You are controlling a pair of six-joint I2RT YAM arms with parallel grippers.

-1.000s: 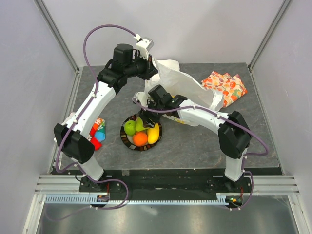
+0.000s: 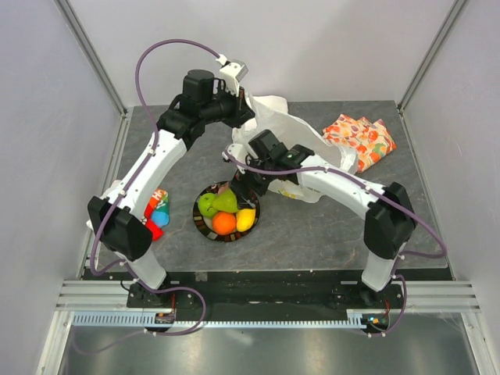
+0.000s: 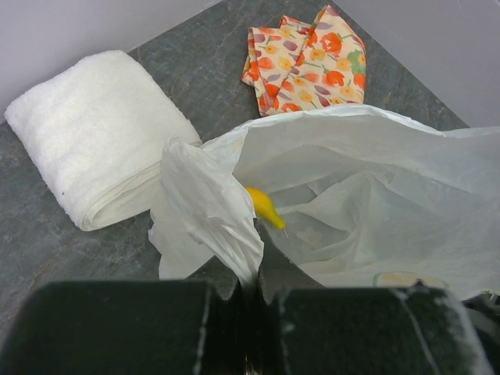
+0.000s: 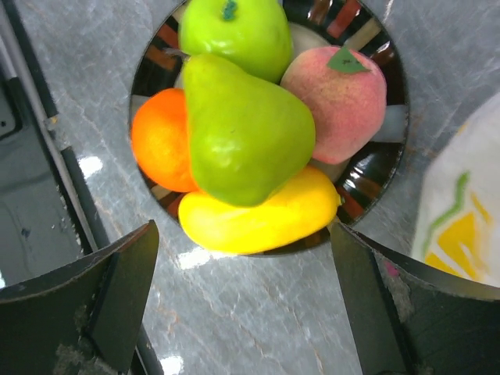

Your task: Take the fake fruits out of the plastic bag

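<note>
The white plastic bag (image 3: 367, 211) is held up at its rim by my left gripper, shut on the bunched film. Its mouth gapes, and a yellow fruit (image 3: 266, 206) lies inside. Beside the bag, a dark patterned bowl (image 4: 398, 148) holds a green apple (image 4: 234, 31), a green pear (image 4: 246, 137), an orange (image 4: 162, 141), a peach (image 4: 337, 101) and a yellow mango-like fruit (image 4: 258, 215). The pear rests on top of the others. Over the bowl's right side, my right gripper stands open, its fingers apart from the fruit.
A folded white towel (image 3: 101, 133) lies behind the bag, and a flowered cloth (image 2: 361, 139) at the back right. Colourful packets (image 2: 156, 212) lie under the left arm. The table front right of the bowl is clear.
My right gripper has opened and drawn up and to the right from the pear, which now lies loose in the bowl. The left arm and the bag's raised rim have stayed put.
</note>
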